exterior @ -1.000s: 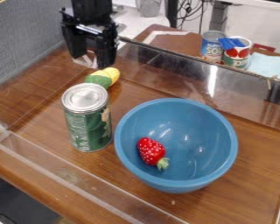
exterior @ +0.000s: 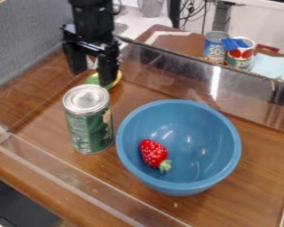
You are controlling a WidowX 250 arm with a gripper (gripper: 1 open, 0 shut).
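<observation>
My black gripper (exterior: 91,64) is lowered at the back left of the wooden surface, fingers apart, over a yellow-and-green object (exterior: 113,80) that is mostly hidden behind it and the can. A tall green can (exterior: 89,123) stands in front of it. To the right, a blue bowl (exterior: 198,177) holds a red strawberry (exterior: 154,152). I cannot tell whether the fingers touch the yellow-and-green object.
A clear low wall runs along the back and front of the wooden surface (exterior: 227,204). Behind it stand two cans (exterior: 215,49) and a light blue cloth (exterior: 275,67). A grey panel (exterior: 20,44) borders the left.
My gripper has come down from above onto the yellow-and-green object, which is now more hidden. The bowl, strawberry and green can look unmoved.
</observation>
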